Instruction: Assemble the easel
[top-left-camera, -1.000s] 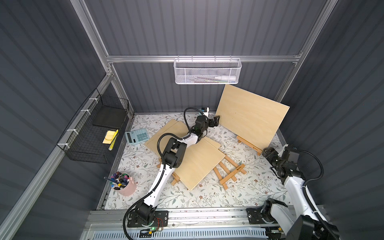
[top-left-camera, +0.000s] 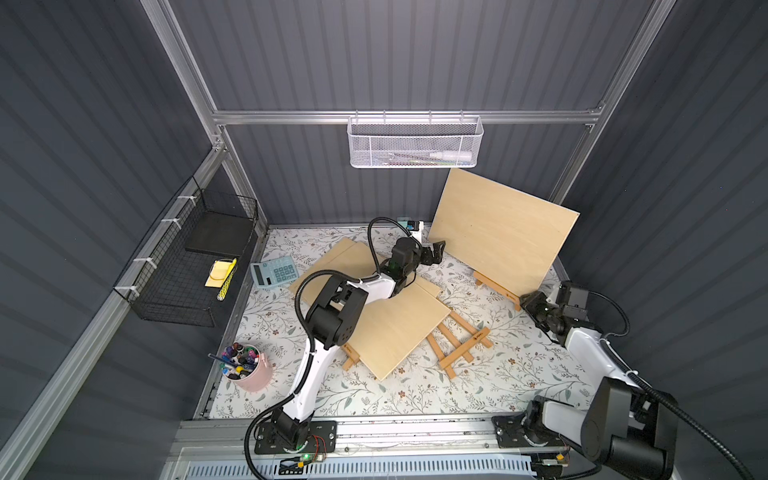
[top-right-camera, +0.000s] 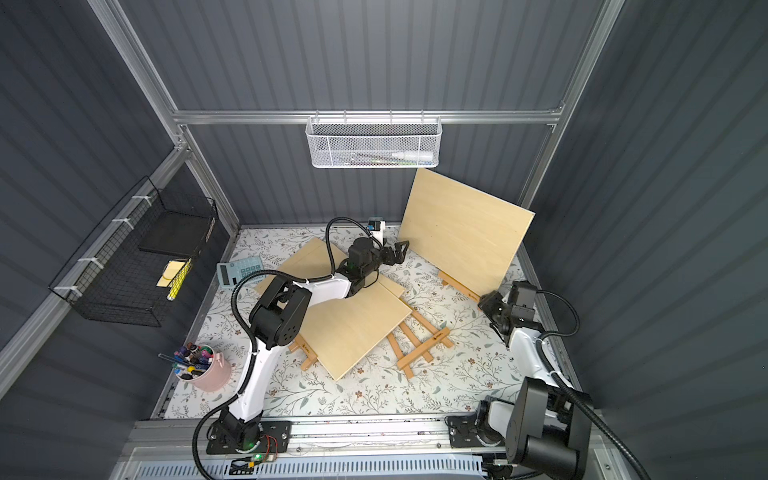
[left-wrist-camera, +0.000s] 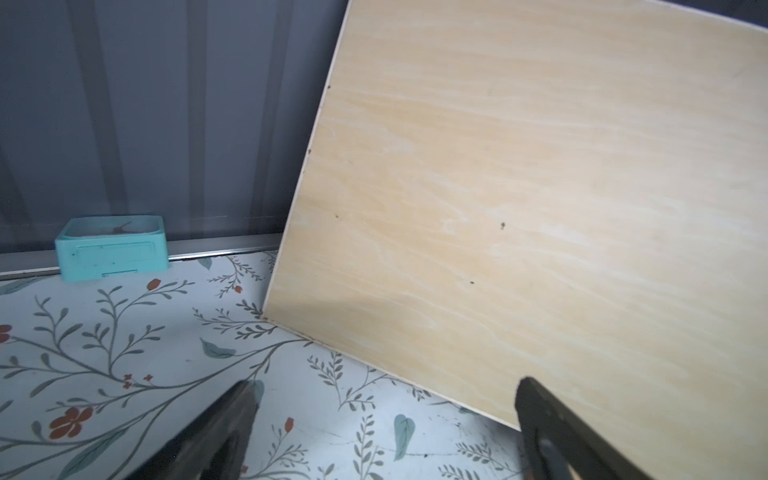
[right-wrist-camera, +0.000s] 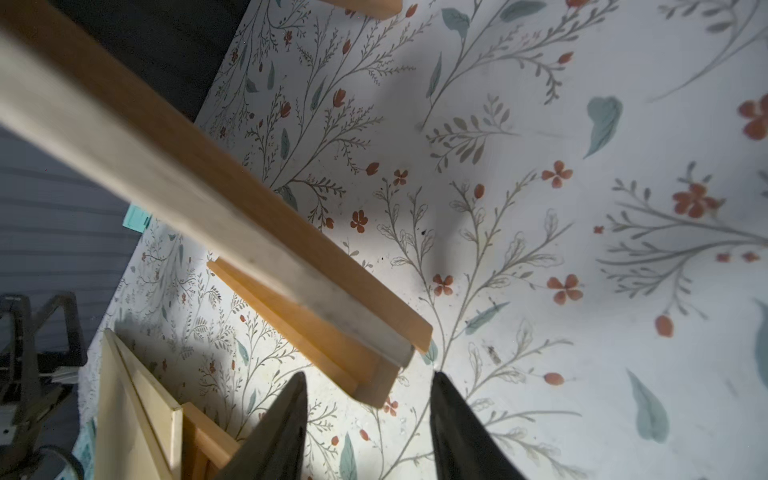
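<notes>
A large plywood board (top-left-camera: 504, 228) stands tilted back at the rear right, its lower edge along a wooden ledge (top-left-camera: 496, 288). In the right wrist view, the end of this ledge (right-wrist-camera: 375, 384) shows just ahead of my right gripper. That gripper's fingers (right-wrist-camera: 280, 436) are spread apart, with no thing visibly clamped between them. My left gripper stands open in front of the board's left part, floor showing between its fingers. A second wooden easel frame (top-left-camera: 460, 344) lies flat on the table, partly under other boards (top-left-camera: 400, 328).
A calculator (top-left-camera: 273, 273) and a pink pen cup (top-left-camera: 251, 372) stand at the left. A teal box (left-wrist-camera: 112, 248) sits by the back wall. Free floor lies at the front right, between the flat frame and my right arm.
My right gripper has moved left, closer to the ledge's right end. The left gripper has shifted slightly, now a little higher and nearer the front. The standing board has stayed in place.
</notes>
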